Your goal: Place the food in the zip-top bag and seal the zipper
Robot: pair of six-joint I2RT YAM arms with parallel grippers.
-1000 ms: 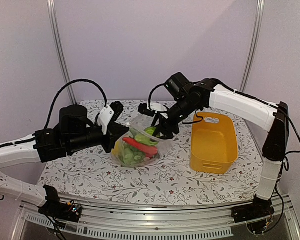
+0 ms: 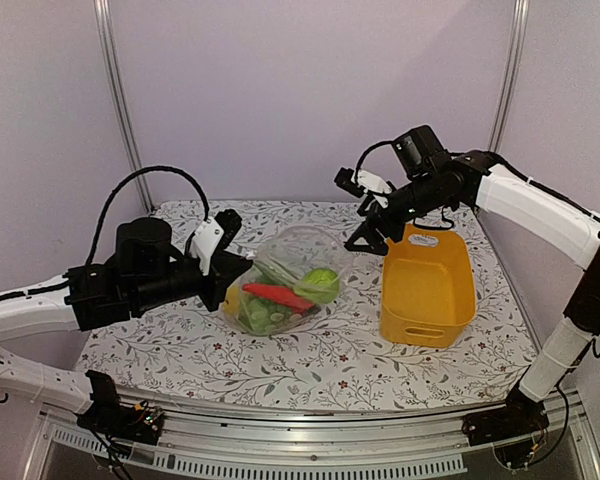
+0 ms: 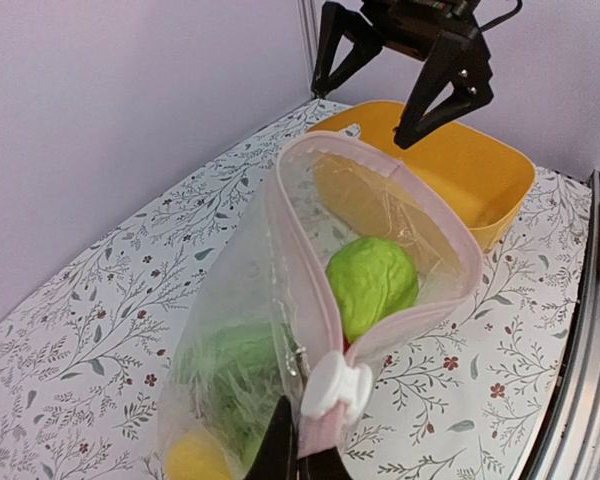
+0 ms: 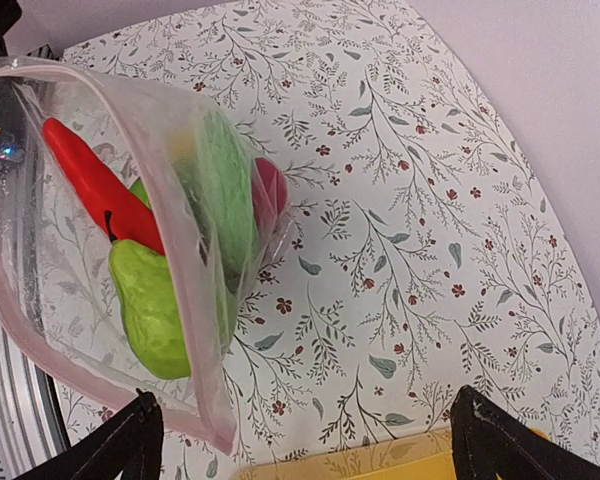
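The clear zip top bag [image 2: 280, 250] lies at mid-table with its mouth gaping. Inside are a red pepper [image 4: 100, 185], a green pear-shaped food [image 4: 150, 310], more greens and a yellow item [image 3: 195, 455]. My left gripper is shut on the bag's rim by the white zip slider [image 3: 338, 383]. My right gripper [image 2: 365, 235] stands open and empty, above and right of the bag's mouth.
A yellow bin [image 2: 425, 290], empty as far as shows, sits right of the bag. The table [image 2: 360, 375] is clear in front and behind. Walls close it in at back and sides.
My right gripper has lifted out of the bag's mouth and moved up and right. The bag's opening now shows wider. The left arm has barely moved.
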